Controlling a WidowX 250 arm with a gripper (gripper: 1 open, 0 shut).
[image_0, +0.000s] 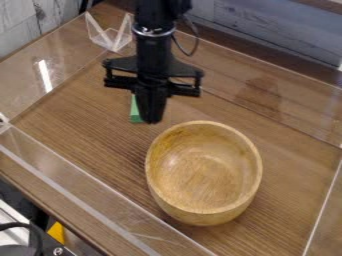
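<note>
My black gripper hangs over the middle of the wooden tray, just behind and left of a large tan bowl. A small green block shows partly behind the gripper's left side; the rest of it is hidden. The fingertips are dark and blurred, with nothing visible between them.
The empty bowl takes up the lower right of the wooden surface. Clear plastic pieces stand at the left wall and back left corner. The right side and the front left are otherwise clear.
</note>
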